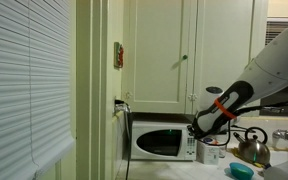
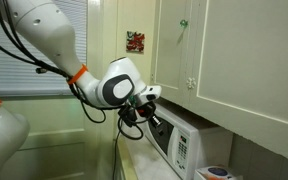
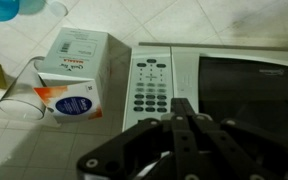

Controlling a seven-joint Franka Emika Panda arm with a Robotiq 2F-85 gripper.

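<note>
A white microwave [image 1: 162, 141] with a dark door window stands on the counter, its door apparently shut. My gripper [image 1: 192, 131] is in front of the microwave's right end, where the control panel is. In the wrist view, the fingertips [image 3: 182, 106] come together with nothing visible between them, over the strip between the keypad [image 3: 150, 86] and the dark door window [image 3: 249, 90]. Exterior view 2 has the gripper [image 2: 154, 108] close to the microwave front [image 2: 182, 148]; whether it touches cannot be made out.
Right of the microwave stand a white and orange carton [image 3: 76, 75] and a clear glass [image 3: 26, 97] standing upright. A kettle [image 1: 252, 147] and a teal bowl [image 1: 241, 172] are farther right. Cabinets [image 1: 159, 55] hang above. Bare counter [image 1: 164, 170] lies before the microwave.
</note>
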